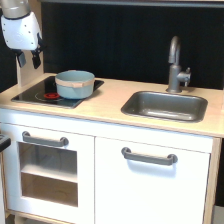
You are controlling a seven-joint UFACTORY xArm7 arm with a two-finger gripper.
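A white robot arm (pixel 20 30) reaches in at the upper left. Its dark gripper (pixel 28 57) hangs above the left end of the counter, left of and higher than the blue-grey pot (pixel 75 84); whether it is open or shut is too small to tell. The pot sits on the right part of a black stovetop (pixel 43 99), beside a red-lit burner.
A steel sink (pixel 165 103) with a tall tap (pixel 174 62) is at the right of the wooden counter (pixel 115 97). White cabinets (pixel 150 185) with grey handles stand below. A dark object shows at the far left edge. The counter between pot and sink is clear.
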